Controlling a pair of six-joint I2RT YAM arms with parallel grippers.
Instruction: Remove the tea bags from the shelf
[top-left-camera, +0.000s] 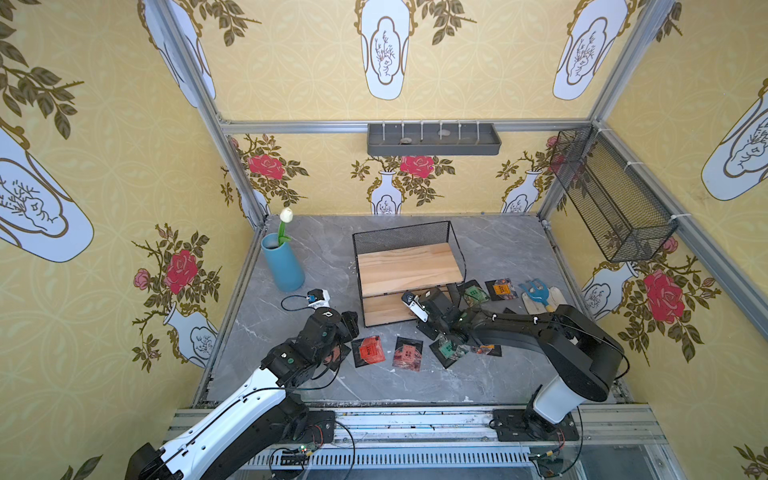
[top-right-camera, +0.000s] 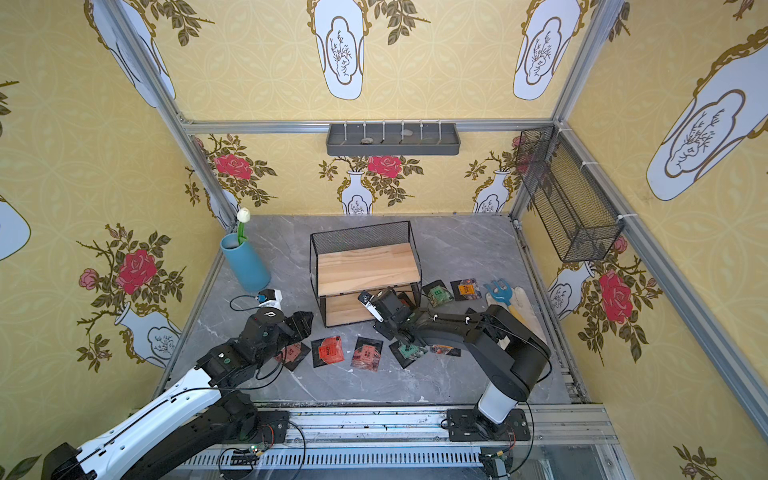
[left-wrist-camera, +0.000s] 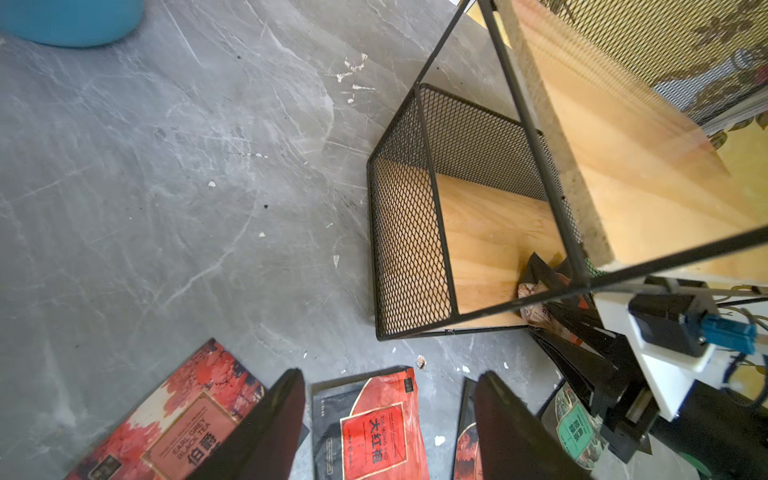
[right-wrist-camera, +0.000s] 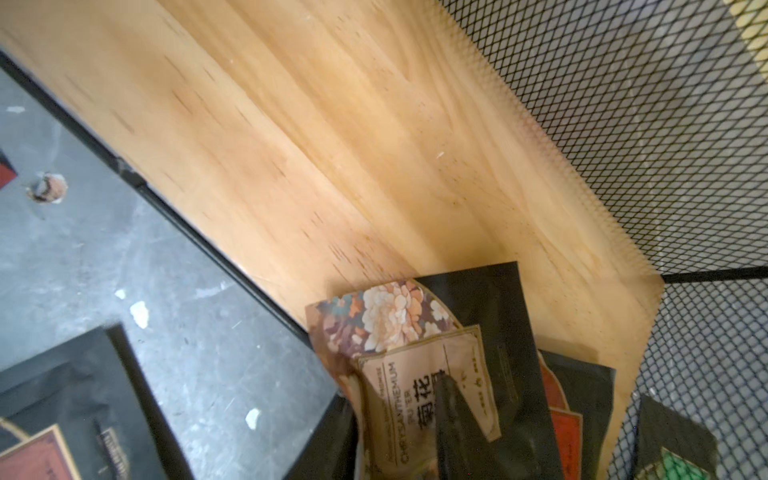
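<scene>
A two-tier wood and black mesh shelf (top-left-camera: 409, 268) stands slightly turned on the table. On its lower board, a chrysanthemum tea bag (right-wrist-camera: 504, 320) lies near the right end, partly over another bag with a red label (right-wrist-camera: 568, 436). My right gripper is at the chrysanthemum bag, fingers part open: one finger is by its curled left edge, the other over its face. Whether the fingers touch it is unclear. My left gripper is open and empty in front of the shelf, above a red tea bag (left-wrist-camera: 380, 432) on the table.
Several tea bags lie on the table, including a red one (top-left-camera: 407, 353) and a green one (top-left-camera: 448, 350) in front, and an orange one (top-left-camera: 502, 289) at right. A blue vase (top-left-camera: 283, 266) stands at left. The table left of the shelf is clear except for the blue vase.
</scene>
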